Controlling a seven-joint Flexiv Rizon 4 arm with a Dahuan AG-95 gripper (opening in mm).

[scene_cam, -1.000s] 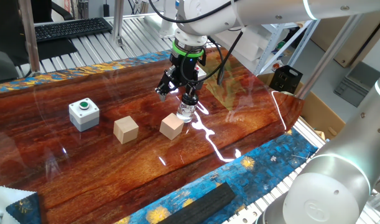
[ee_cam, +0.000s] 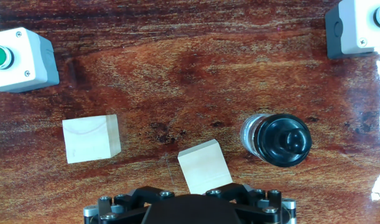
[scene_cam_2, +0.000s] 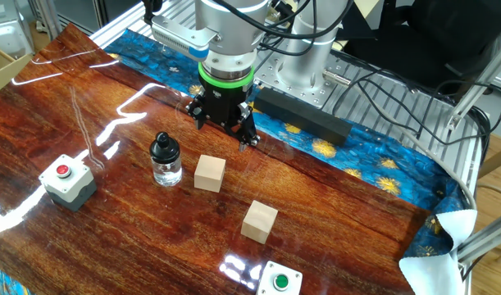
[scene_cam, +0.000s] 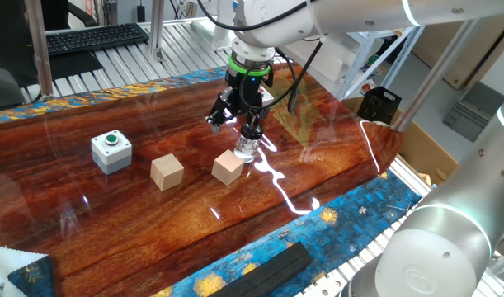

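My gripper (scene_cam_2: pixel 224 133) hangs above the wooden table, its fingers spread wide with nothing between them. In the wrist view both fingers show along the bottom edge, far apart. One pale wooden cube (ee_cam: pixel 205 167) lies just ahead of the gripper there, its lower edge partly covered. Left of it sits a second wooden cube (ee_cam: pixel 90 138), clear of the first. A clear bottle with a black cap (scene_cam_2: pixel 166 162) stands upright beside the nearer cube, not touching it in the wrist view. In exterior view 1 the gripper (scene_cam: pixel 232 132) hides part of the bottle.
A box with a green button (scene_cam: pixel 111 154) stands near the second cube. Past the bottle is a box with a red button (scene_cam_2: pixel 67 184). A long black bar (scene_cam_2: pixel 303 116) lies on the blue cloth by the robot base. Bare table separates these objects.
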